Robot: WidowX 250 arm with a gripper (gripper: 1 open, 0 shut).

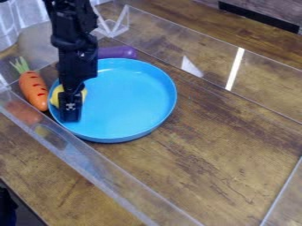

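Observation:
My black gripper (pixel 69 100) reaches down into the left side of a blue plate (pixel 124 106), around a yellow object (pixel 56 94) that is mostly hidden behind it. The gripper is open, its fingers low at the plate's left edge. A carrot (pixel 32 86) lies just left of the plate. A purple eggplant (pixel 116 52) lies behind the plate.
Clear barriers run along the lower left and the right of the wooden table (pixel 218 141). The table right of the plate is bare.

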